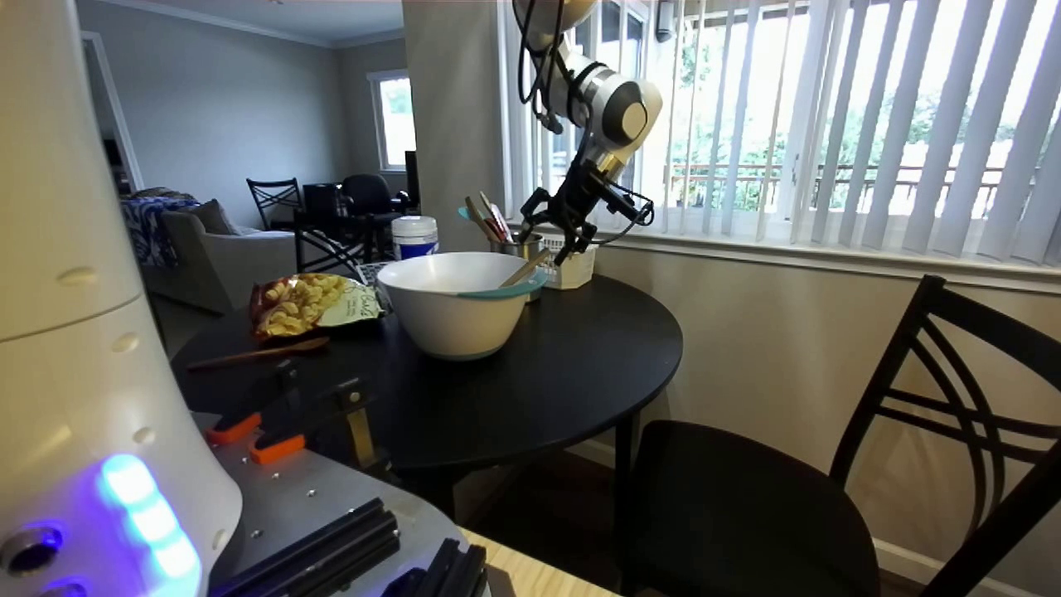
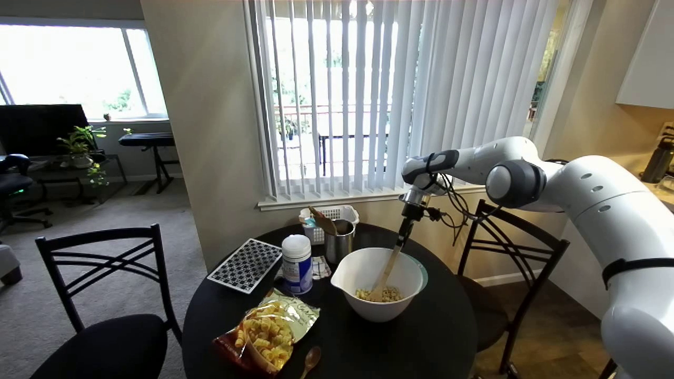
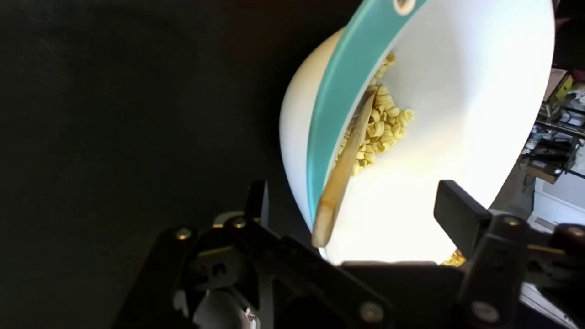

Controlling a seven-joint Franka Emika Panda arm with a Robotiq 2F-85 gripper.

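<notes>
A white bowl (image 2: 358, 270) with a teal rim patch (image 3: 333, 109) stands on the black round table. Curled yellow pasta (image 3: 384, 125) lies in its bottom. Leaning against the teal rim is a wooden spoon (image 2: 385, 277), its head in the pasta and its handle end sticking out past the rim. My gripper is open, its fingers wide apart, with the spoon's handle end (image 3: 327, 216) in the space between them in the wrist view. No finger appears to touch the handle there. In exterior view 1 the gripper (image 1: 545, 237) hangs above the bowl's rim.
An open pasta bag (image 2: 268, 335) and a second wooden spoon (image 2: 311, 360) lie left of the bowl. Behind it stand a blue-white canister (image 2: 297, 265), a metal utensil holder (image 2: 339, 243) and a white basket (image 2: 328, 218). Bare table shows right of the bowl.
</notes>
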